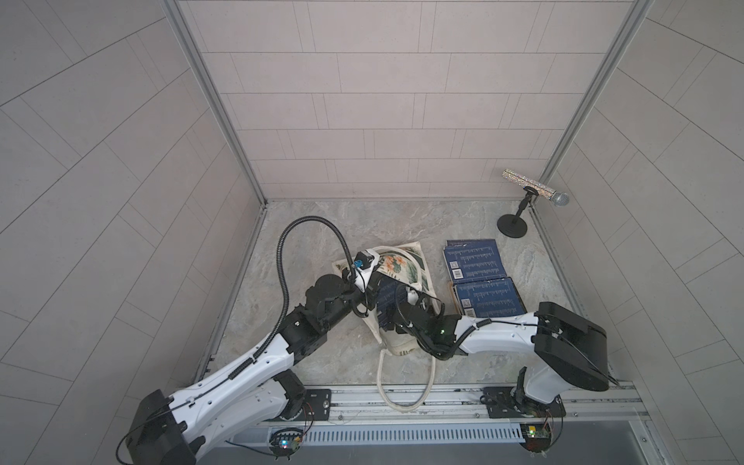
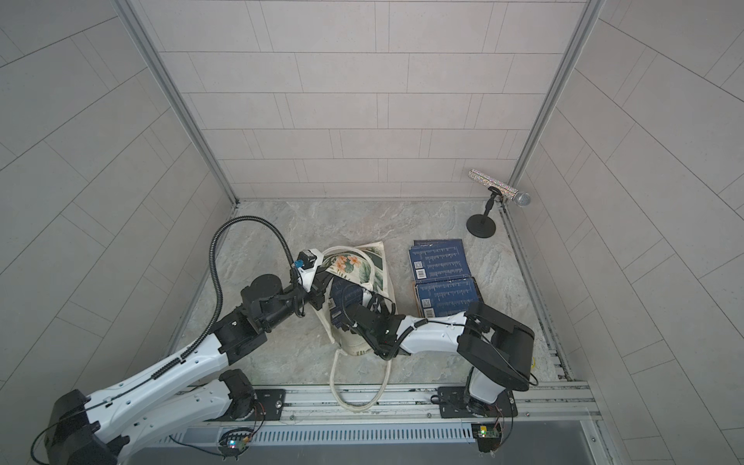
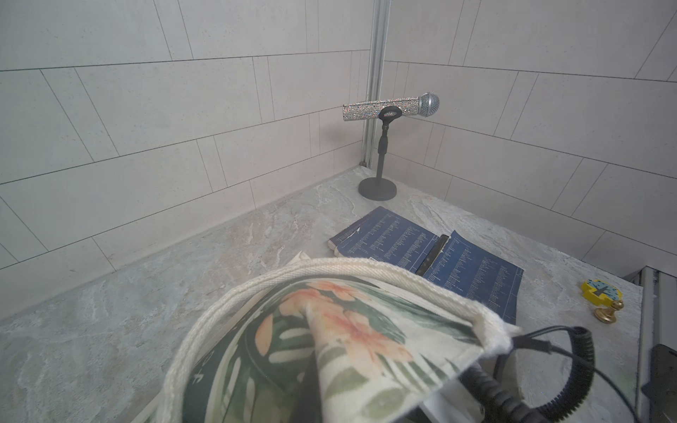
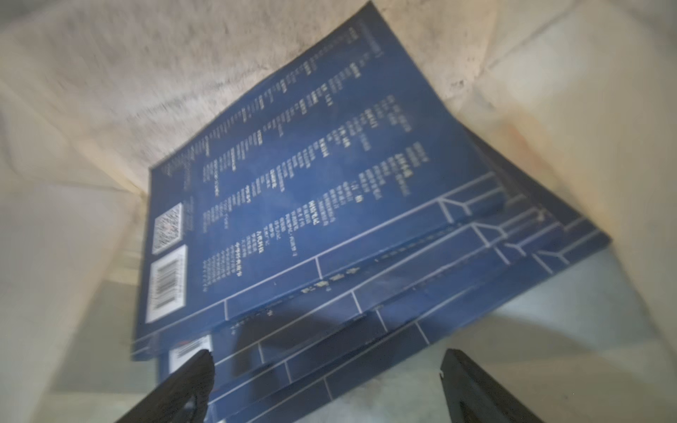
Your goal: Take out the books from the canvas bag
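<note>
The cream canvas bag [image 1: 418, 255] with a floral print outside lies mid-table, its mouth facing me. My left gripper [image 1: 372, 279] is at the bag's upper left rim, apparently shut on the canvas edge; its fingers are hidden in the left wrist view. My right gripper is open inside the bag, just before a stack of blue books [image 4: 317, 197], nothing between its fingers. Two piles of blue books [image 1: 474, 259] lie on the table to the right of the bag.
A glittery microphone [image 3: 366, 110] on a black stand [image 3: 377, 189] stands at the back right corner. A small yellow object [image 3: 593, 289] and a brass piece [image 3: 608, 310] lie at the right edge. The table behind and left of the bag is clear.
</note>
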